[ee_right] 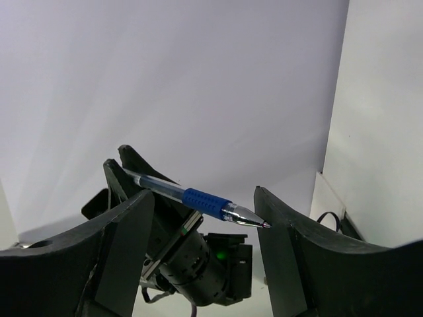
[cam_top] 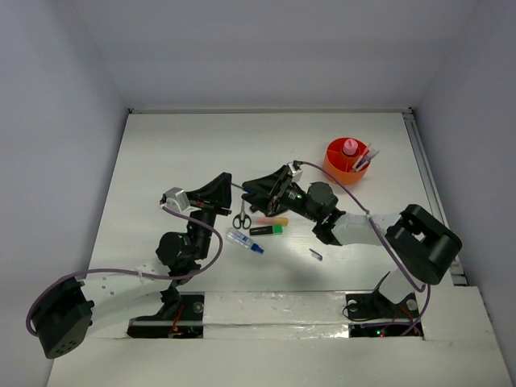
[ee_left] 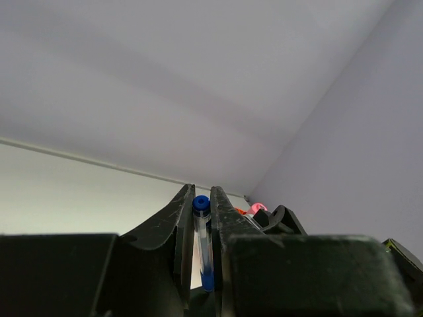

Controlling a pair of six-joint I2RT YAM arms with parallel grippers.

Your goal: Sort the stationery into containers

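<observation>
A blue-gripped pen is held in my left gripper point(cam_top: 227, 184), which is shut on it near one end; in the left wrist view it points away from the camera point(ee_left: 202, 206). My right gripper point(cam_top: 254, 193) is part open around the pen's tip end, with the fingers apart in the right wrist view. An orange cup point(cam_top: 337, 169) with pens and a pink item stands at the back right. Scissors point(cam_top: 241, 220), a green-capped marker point(cam_top: 265, 230), a blue-capped bottle point(cam_top: 242, 240) and a small item point(cam_top: 316, 255) lie on the table.
My right arm reaches over the middle of the table, partly hiding items beneath it. The white table point(cam_top: 177, 137) is clear at the back left. Grey walls surround it.
</observation>
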